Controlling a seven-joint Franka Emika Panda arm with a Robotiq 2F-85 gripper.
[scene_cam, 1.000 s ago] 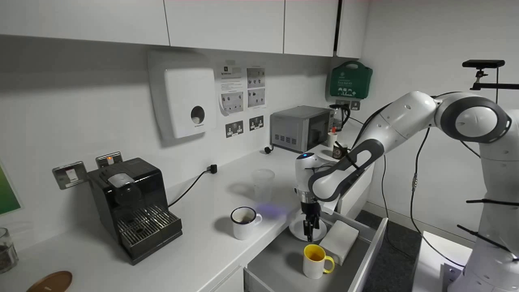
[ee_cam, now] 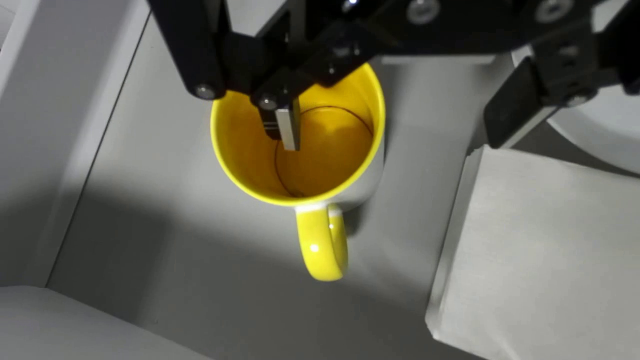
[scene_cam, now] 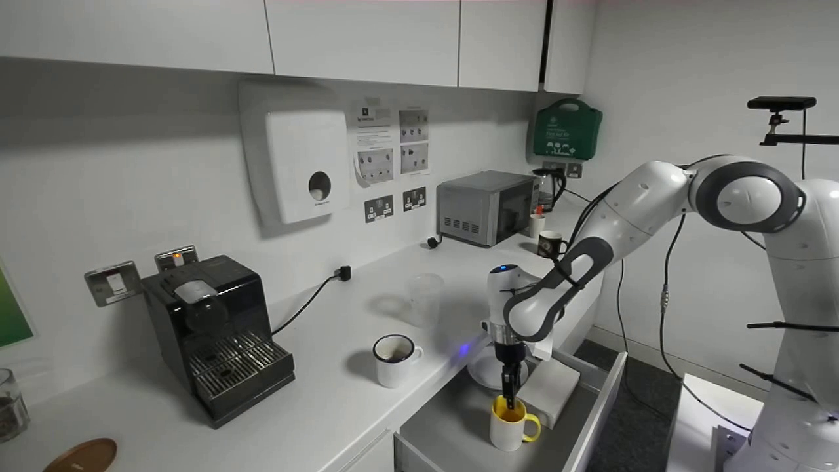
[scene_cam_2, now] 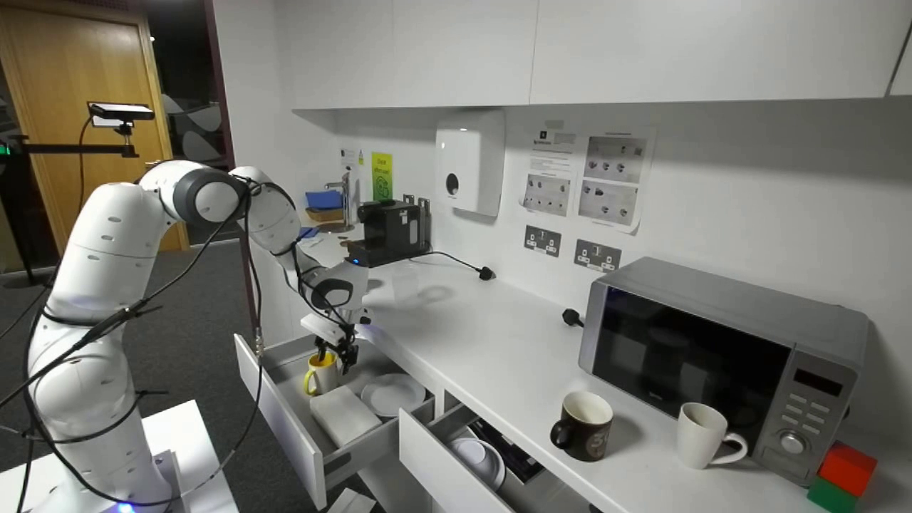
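Observation:
A white mug with a yellow inside and yellow handle stands upright in the open drawer. My gripper is open over it. In the wrist view one fingertip shows against the mug's mouth, while the other finger lies outside the rim, towards the white block. The mug's wall comes between the two fingers, and nothing is clamped. From exterior view 1 the fingers reach down to the rim of the mug; how deep the one goes inside is hard to tell.
Beside the mug in the drawer lie a white block and a pale plate. A second drawer stands open nearby. On the counter are a white mug with a dark rim, a clear cup and a coffee machine.
My gripper has come down and slightly to the right in exterior view 1, from above and behind the mug to its rim. The mug has stayed in place.

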